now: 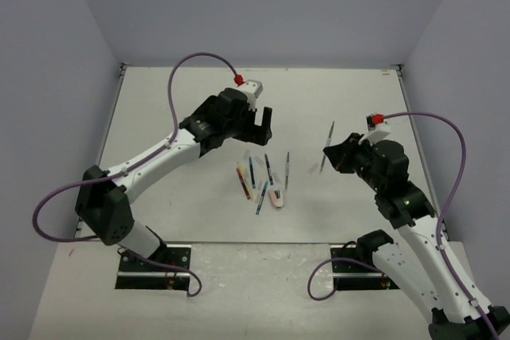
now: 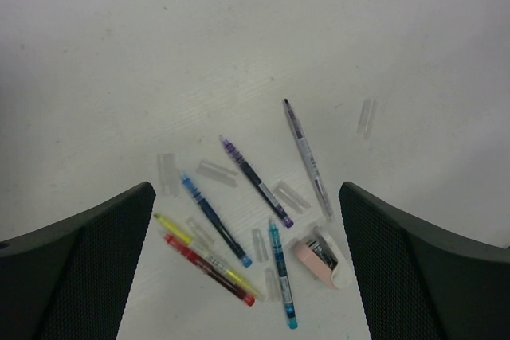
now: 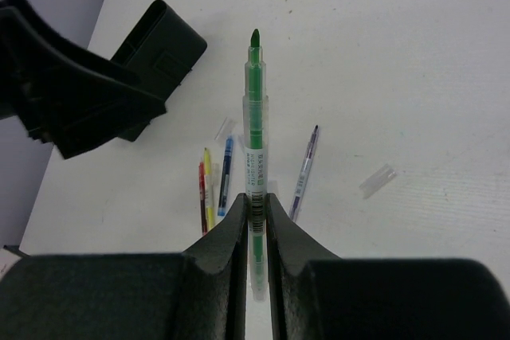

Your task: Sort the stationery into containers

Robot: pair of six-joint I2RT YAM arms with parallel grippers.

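In the right wrist view my right gripper is shut on a green pen, which stands upright between its fingers. From above, the right gripper and the pen are over the right side of the table. My left gripper hangs open and empty above the pens. Below it lie a red pen, a yellow pen, a blue pen, a purple pen, a silver pen, a teal pen and a pink-white item. A black container stands to the left of the left gripper.
Several clear caps lie among and near the pens. Grey walls bound the table. Its back and front-left areas are clear. The left arm covers most of the container from above.
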